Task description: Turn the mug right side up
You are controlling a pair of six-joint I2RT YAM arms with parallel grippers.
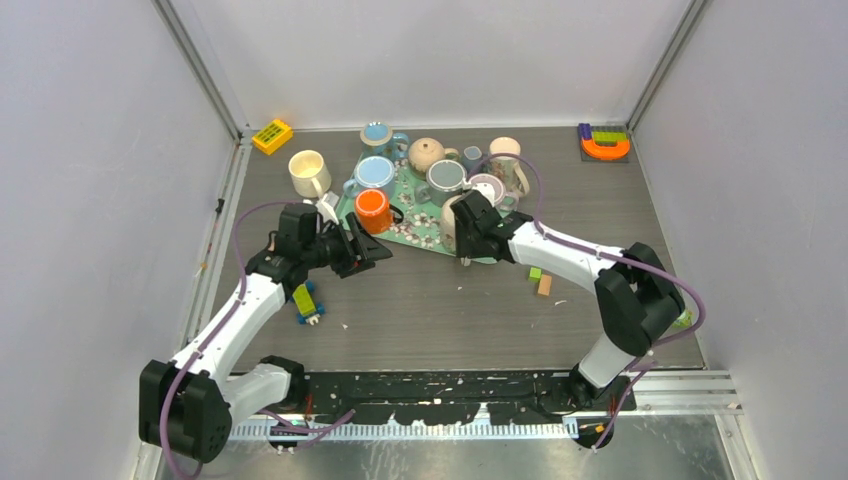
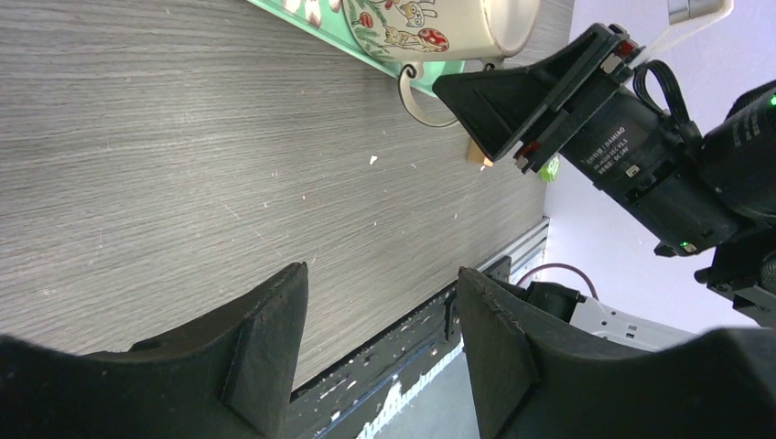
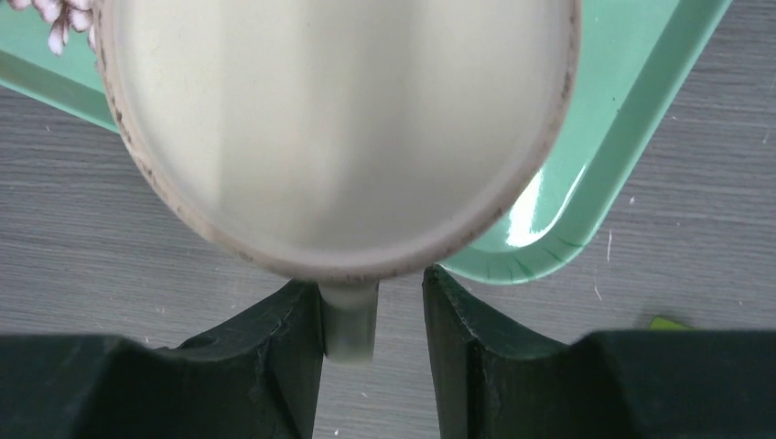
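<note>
A cream mug [image 2: 430, 27] with printed animals stands upright at the front of the green tray; the left wrist view shows its handle pointing down over the tray's edge. My right gripper is at that mug, fingers apart on either side of part of the handle, just below the large pale rim [image 3: 366, 261] that fills the right wrist view; whether it touches is unclear. My left gripper [image 1: 363, 250] hangs open over the table left of the mug, with nothing between its fingers.
Several other mugs crowd the tray, including an orange one [image 1: 371, 208]; a cream mug [image 1: 308, 172] stands left of it. Toy blocks [image 1: 543, 285] lie right of centre, a toy [image 1: 305, 300] at left. The front middle of the table is clear.
</note>
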